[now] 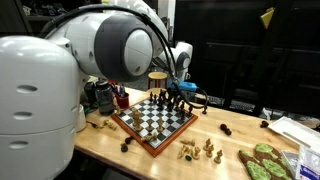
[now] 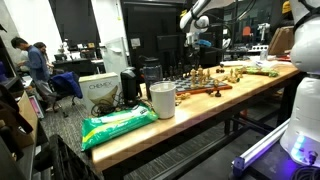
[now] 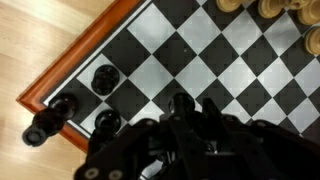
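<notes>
A black-and-white chessboard (image 1: 164,121) with a brown border lies on the wooden table. In the wrist view, my gripper reaches in from the bottom over the dark-piece side of the board, shut on a black chess piece (image 3: 181,103). Its dark fingers blend with the piece, so the exact hold is hard to make out. More black pieces stand to the left, among them several black pieces (image 3: 106,79) on the board. Pale pieces (image 3: 270,7) show at the upper right. In exterior view 1, the gripper is small and dark among the black pieces.
Several pale pieces (image 1: 209,148) stand on the table right of the board. A green mat (image 1: 264,164) and a white tray (image 1: 296,132) lie farther right. A red cup (image 1: 122,98) is behind the board's left side. In exterior view 2, a green bag (image 2: 118,124) lies at the table's near end.
</notes>
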